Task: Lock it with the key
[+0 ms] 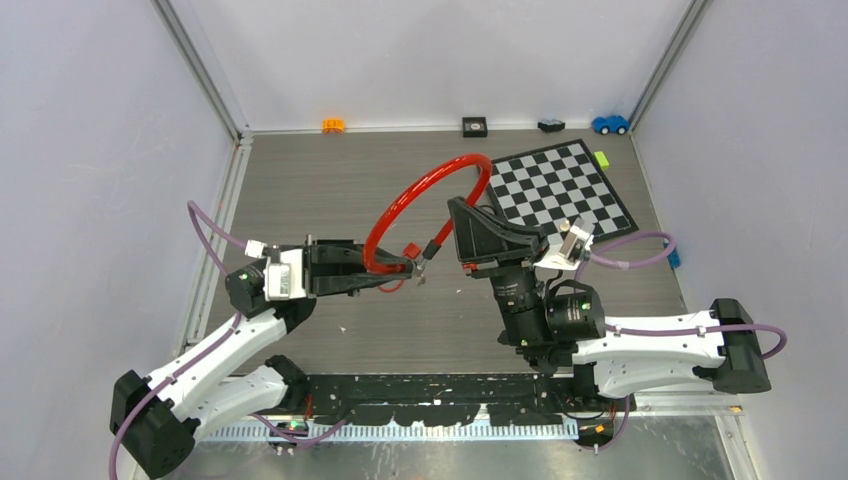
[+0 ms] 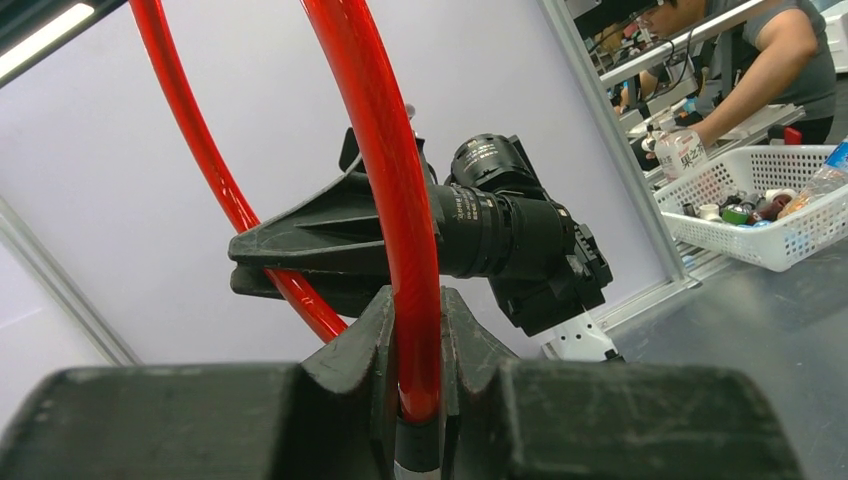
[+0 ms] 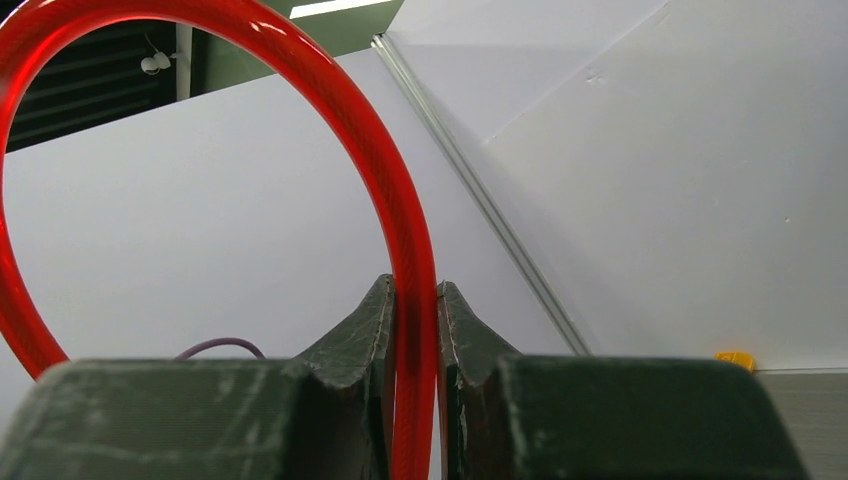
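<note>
A red cable lock (image 1: 420,187) curves in a loop above the table, held between both arms. My left gripper is shut on the red tube near its black collar (image 2: 418,443), seen in the left wrist view. My right gripper is shut on another stretch of the tube, by the other black collar (image 1: 432,249). The metal lock part (image 1: 421,268) shows at the left fingertips, where the cable's ends come close together. A small red piece (image 1: 411,250) sits beside it; whether this is the key I cannot tell. The keyhole is hidden.
A checkerboard (image 1: 560,190) lies at the back right. Along the back edge stand an orange block (image 1: 333,126), a black square item (image 1: 474,127) and a blue toy car (image 1: 610,125). The table's left and middle are clear beneath the arms.
</note>
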